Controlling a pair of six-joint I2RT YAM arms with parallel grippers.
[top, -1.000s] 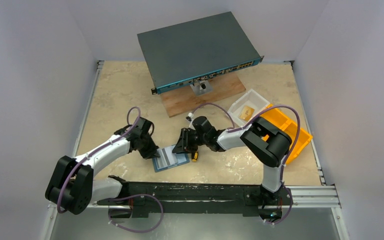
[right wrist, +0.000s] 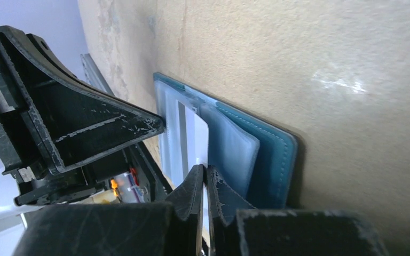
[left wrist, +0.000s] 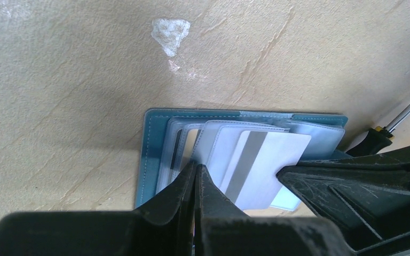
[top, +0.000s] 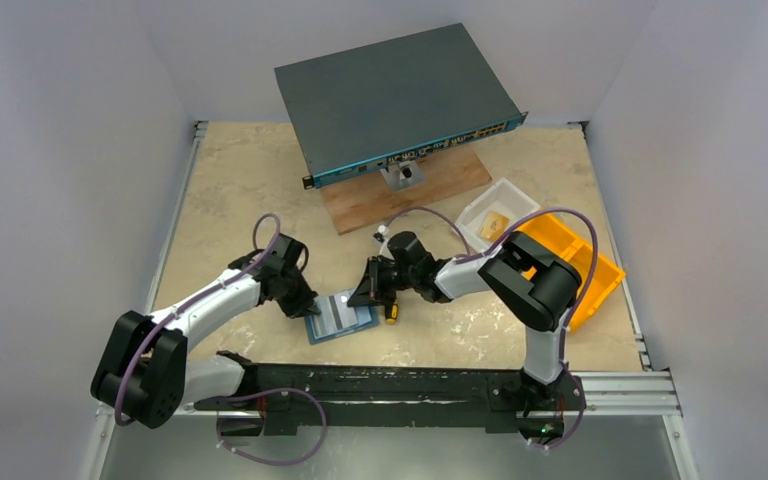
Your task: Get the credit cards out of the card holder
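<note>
The blue card holder (top: 343, 333) lies spread on the table with its clear sleeves up. Out of one sleeve sticks a white card (left wrist: 275, 160) with a grey stripe. In the right wrist view my right gripper is shut on that card's free edge; the card (right wrist: 198, 140) still reaches back into its sleeve. My left gripper is shut over the sleeves on the holder's other side, its tips against a sleeve edge; what lies between them is hidden. Another sleeve beneath shows a tan-edged card (left wrist: 189, 143).
A screwdriver (top: 391, 313) lies just right of the holder. At the right stand a white bin (top: 500, 190) and an orange bin (top: 610, 275). A large dark device (top: 400, 100) stands at the back. The table left of centre is clear.
My right gripper's fingers have gone from apart to shut on the card's edge, and the gripper has moved slightly right. The card has slid a little further right. The left arm stays put.
</note>
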